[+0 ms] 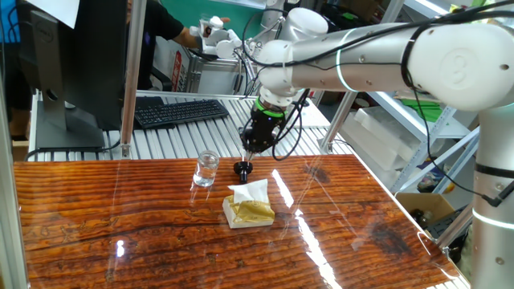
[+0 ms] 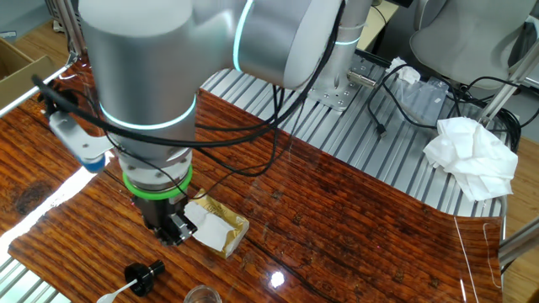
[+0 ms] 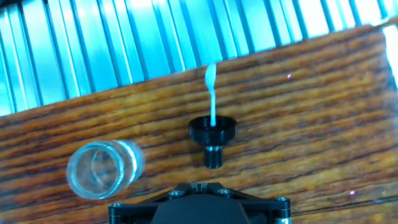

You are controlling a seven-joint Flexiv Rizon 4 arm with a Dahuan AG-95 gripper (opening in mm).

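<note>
A black funnel-shaped piece (image 3: pixel 213 132) lies on the wooden table, its wide mouth toward the metal slats in the wrist view. A white spoon-like stick (image 3: pixel 211 90) pokes out of that mouth. Beside it is a clear glass jar (image 3: pixel 99 170), also seen in exterior view 1 as an upright jar (image 1: pixel 206 169). My gripper (image 1: pixel 249 147) appears close behind the black piece there, overlapping it in part. Exterior view 2 puts the gripper (image 2: pixel 171 232) above the table, apart from the black piece (image 2: pixel 144 276). Nothing shows held; the fingertips are too unclear to judge the fingers.
A gold tissue box (image 1: pixel 250 212) with a tissue sticking out stands near the jar. Behind the table are metal slats (image 1: pixel 185 128) with a keyboard (image 1: pixel 181 113). The table's left and front areas are clear. Loose cables hang around my arm.
</note>
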